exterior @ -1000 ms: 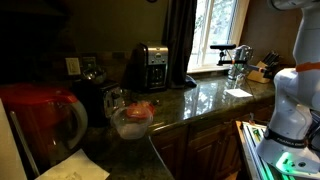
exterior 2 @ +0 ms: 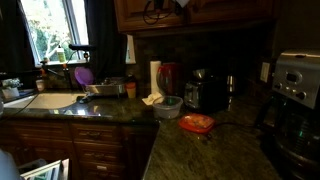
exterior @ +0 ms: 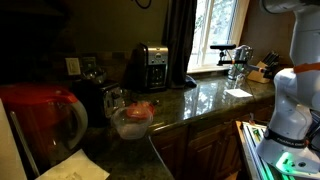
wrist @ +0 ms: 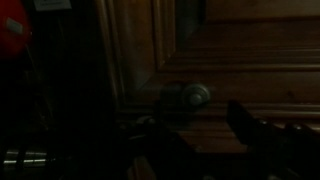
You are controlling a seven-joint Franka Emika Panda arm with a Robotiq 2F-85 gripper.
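My gripper shows as two dark fingers low in the dim wrist view. A gap separates them, and nothing held is visible there. Beyond the gap is a round knob (wrist: pixel 196 95) on brown wooden cabinetry (wrist: pixel 260 55); contact with it cannot be judged. On the counter, a clear bowl (exterior: pixel 132 123) stands in front of a red plate (exterior 2: pixel 196 123). A black toaster (exterior 2: pixel 207 94) is behind that plate. The silver-fronted coffee maker (exterior: pixel 153 68) stands farther along the counter.
At the near left of exterior view 1 are a red appliance (exterior: pixel 45 125) and a pale cloth (exterior: pixel 75 168). A paper towel roll (exterior 2: pixel 155 78) stands by the bowl. Bare countertop (exterior 2: pixel 190 160) lies in front of the plate. Upper cabinets (exterior 2: pixel 235 10) hang above.
A small dark curved shape at the top edge of exterior view 1 has shifted left and slightly down. The objects on the counter have stayed put.
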